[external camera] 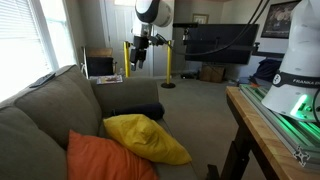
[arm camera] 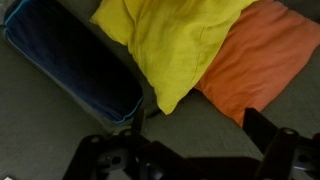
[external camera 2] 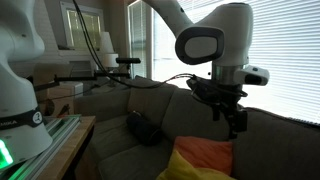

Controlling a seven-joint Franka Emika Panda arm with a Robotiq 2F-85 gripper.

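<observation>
A yellow pillow (external camera: 146, 138) lies on the grey couch, with an orange pillow (external camera: 105, 160) beside it; in the wrist view the yellow pillow (arm camera: 185, 45) touches the orange pillow (arm camera: 260, 58). To the left there rests a dark blue bolster with lighter piping (arm camera: 75, 55). High over the couch, clear of every pillow, hangs my gripper (external camera 2: 227, 119), pointing down. Its dark fingers stand apart at the bottom of the wrist view, open, with nothing held between them.
The couch backrest (external camera: 45, 105) runs along the window side. A wooden table (external camera: 265, 135) stands opposite, next to the robot's base. Bare grey seat cushion surrounds the pillows. At the back are a dark screen (external camera: 218, 44) and a yellow frame (external camera: 127, 55).
</observation>
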